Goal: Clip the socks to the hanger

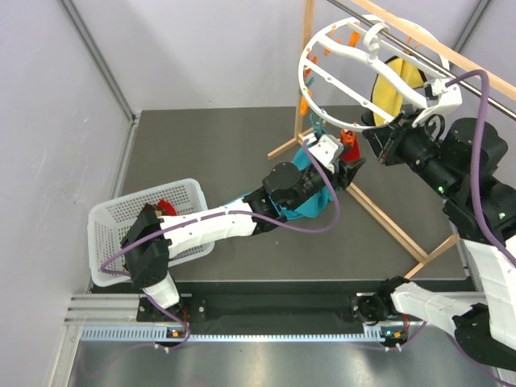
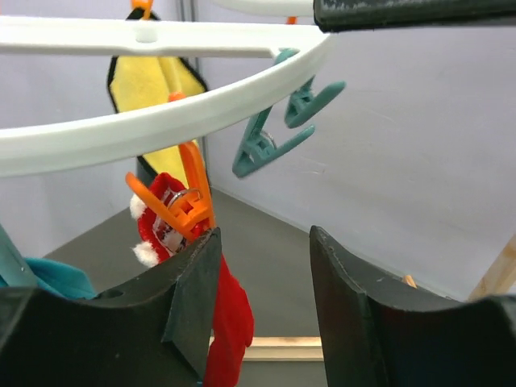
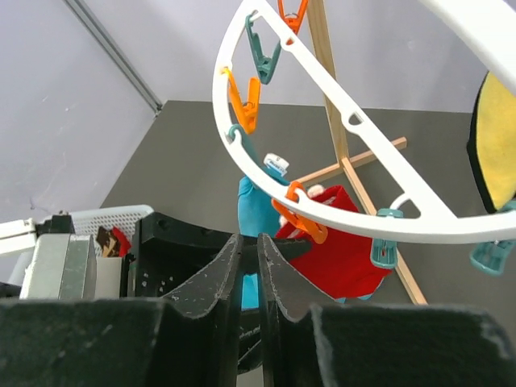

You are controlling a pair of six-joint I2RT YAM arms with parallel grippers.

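Observation:
The white ring hanger with teal and orange clips hangs at the top right. A red sock hangs at an orange clip, beside my left gripper, whose fingers stand apart with nothing visible between them. A teal sock hangs behind the left arm. A yellow sock hangs further round the ring. My right gripper is at the ring near the left one; its fingertips are close together, with nothing seen between them.
A white basket with red items stands at the left. The wooden stand and metal rail surround the hanger at the right. The grey floor between basket and stand is mostly clear.

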